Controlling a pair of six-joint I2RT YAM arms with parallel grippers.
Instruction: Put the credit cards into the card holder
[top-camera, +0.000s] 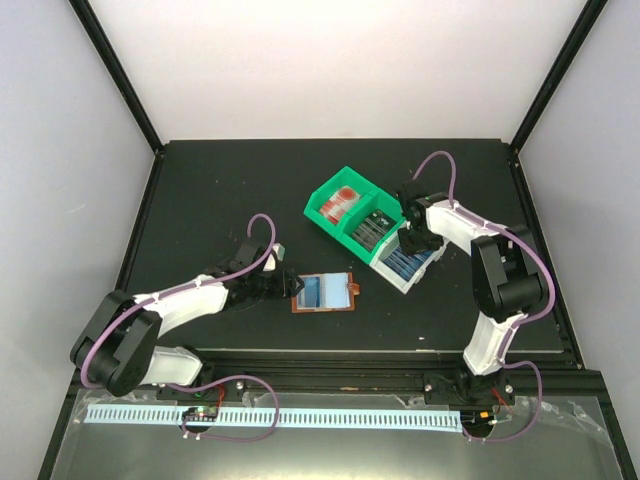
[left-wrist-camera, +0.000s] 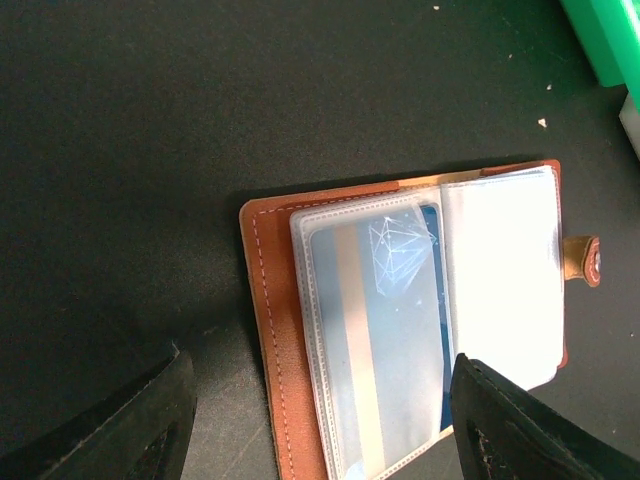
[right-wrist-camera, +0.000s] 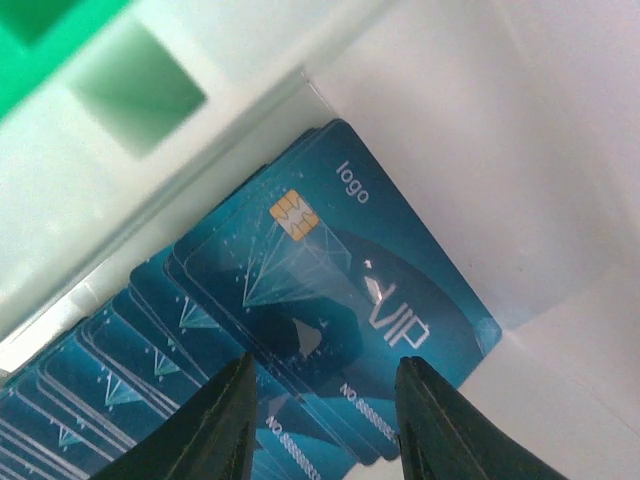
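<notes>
On the black table lies the brown card holder (top-camera: 323, 292), spread open. Its left clear sleeve has a blue card (left-wrist-camera: 400, 310) inside; the right sleeve (left-wrist-camera: 503, 270) looks white. My left gripper is open over the holder's left part, with nothing between its fingers. Several dark blue VIP cards (right-wrist-camera: 330, 270) lie overlapped in a white tray (top-camera: 405, 285). Above them my right gripper stands open, and the cards show between and beyond its fingers. Whether its tips touch a card I cannot tell.
A green tray (top-camera: 338, 231) adjoins the white one, with red-and-white cards (top-camera: 340, 205) and dark cards (top-camera: 373, 230) in separate compartments. The white tray's wall (right-wrist-camera: 130, 260) rises close to the blue cards. The table's left side is clear.
</notes>
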